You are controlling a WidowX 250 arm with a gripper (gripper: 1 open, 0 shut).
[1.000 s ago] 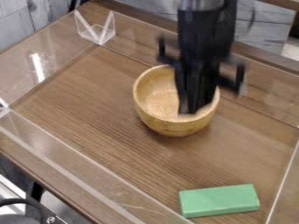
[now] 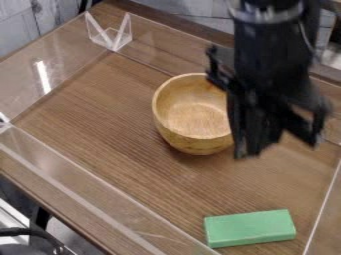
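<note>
The dark gripper (image 2: pixel 273 105) fills the upper right of the camera view, large and blurred, over the right part of a wooden bowl (image 2: pixel 180 115). Whether its fingers are open or shut is unclear. A green block (image 2: pixel 250 228) lies on the wooden table at the lower right, below and apart from the gripper.
A clear wire-like holder (image 2: pixel 110 30) stands at the back left of the table (image 2: pixel 94 139). The left and middle front of the table are clear. A dark cable lies beyond the lower left edge.
Since about a second ago the gripper has moved to the right and toward the camera, looming larger over the bowl's right side. The bowl and green block have not moved.
</note>
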